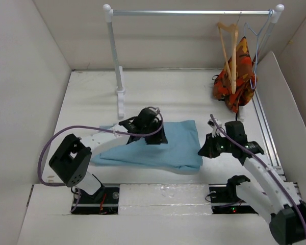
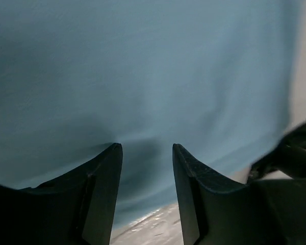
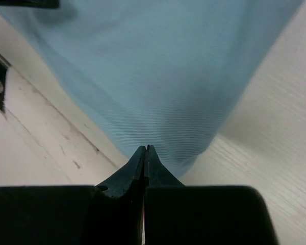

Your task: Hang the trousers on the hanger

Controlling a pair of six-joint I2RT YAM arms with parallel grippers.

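Observation:
Blue trousers (image 1: 176, 148) lie flat and folded across the middle of the white table. My left gripper (image 1: 158, 140) hovers above their middle in the top view. Seen from the left wrist, its fingers (image 2: 104, 189) are parted, with blue cloth and a strip of white table showing beyond the gap. At the trousers' near right corner stands my right gripper (image 1: 204, 153). In the right wrist view its fingertips (image 3: 147, 150) are closed together at the cloth's edge; no cloth shows between them. A wooden hanger (image 1: 233, 58) hangs from the rail at the back right.
A metal rail (image 1: 188, 13) on white posts spans the back. Beside the wooden hanger hang a light blue hanger (image 1: 256, 51) and an orange patterned bag (image 1: 240, 71). The table behind the trousers is clear.

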